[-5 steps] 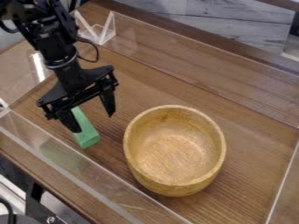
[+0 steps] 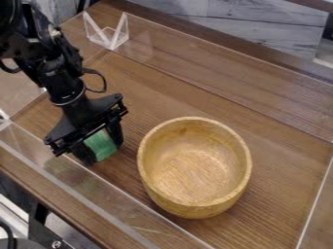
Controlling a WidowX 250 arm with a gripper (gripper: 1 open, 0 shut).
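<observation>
My black gripper [image 2: 84,132] is low at the left, its fingers down on a small green object [image 2: 101,149] lying on the wooden surface near the front plastic edge. It is shut on that object, which is partly hidden by the fingers. A tan oval bowl [image 2: 194,166] stands to the right, apart from the gripper.
The wooden tabletop [image 2: 221,78] is clear behind and right of the bowl. A clear plastic border runs along the near left. A white marbled wall [image 2: 247,24] stands at the back.
My gripper has moved down onto the green object and closed on it; the object was uncovered between the spread fingers before. The bowl has not moved.
</observation>
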